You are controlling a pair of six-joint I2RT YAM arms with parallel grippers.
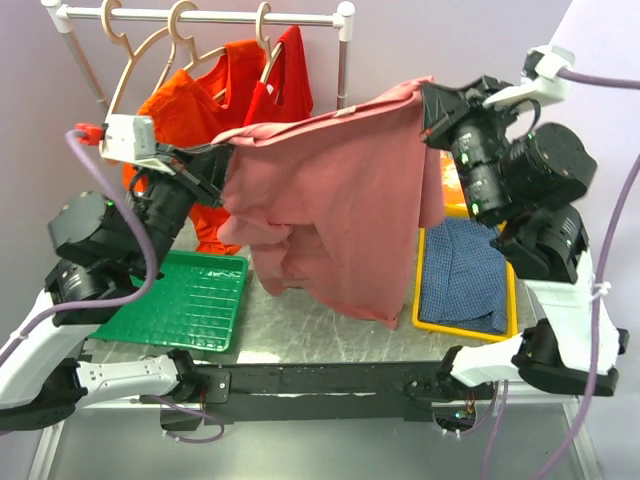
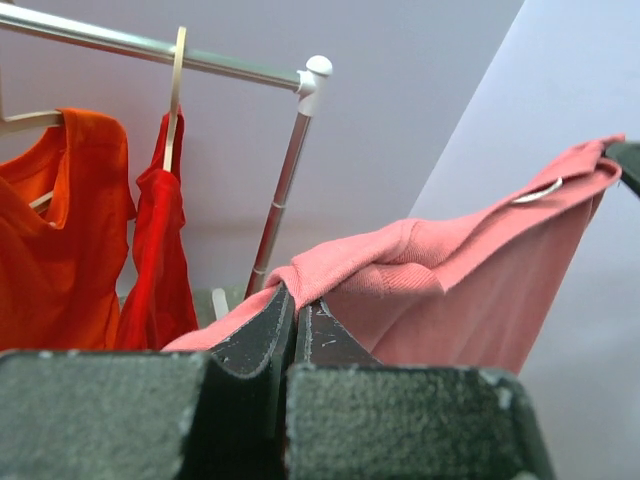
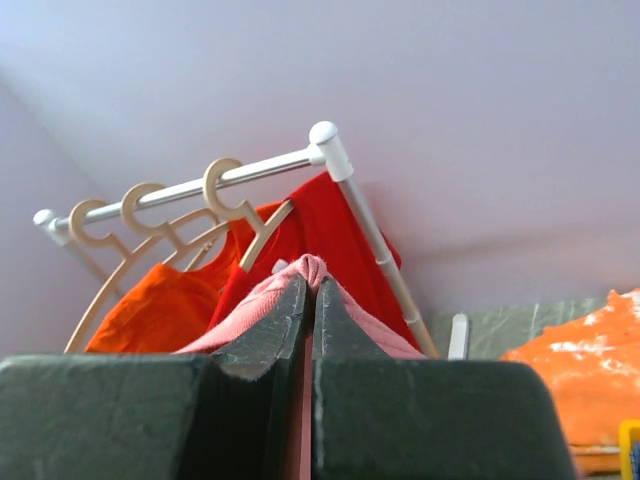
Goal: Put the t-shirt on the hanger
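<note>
Stretched between my two grippers, a pink t-shirt [image 1: 335, 200] hangs in the air above the table, its body draping downward. My left gripper [image 1: 222, 165] is shut on one upper corner; in the left wrist view the pink cloth [image 2: 400, 250] comes out between the fingertips. The opposite upper corner is pinched by my right gripper [image 1: 428, 110], also shut, with a fold of cloth [image 3: 310, 268] at its tips. An empty beige hanger [image 1: 135, 62] hangs at the rack's left end. Orange and red shirts hang on the other hangers.
The rack's rail [image 1: 220, 16] runs along the back, with an upright post [image 1: 342, 65] behind the shirt. A green tray [image 1: 180, 300] lies front left; a yellow tray [image 1: 465, 325] with blue cloth lies right. Orange folded cloth [image 3: 590, 350] is partly hidden.
</note>
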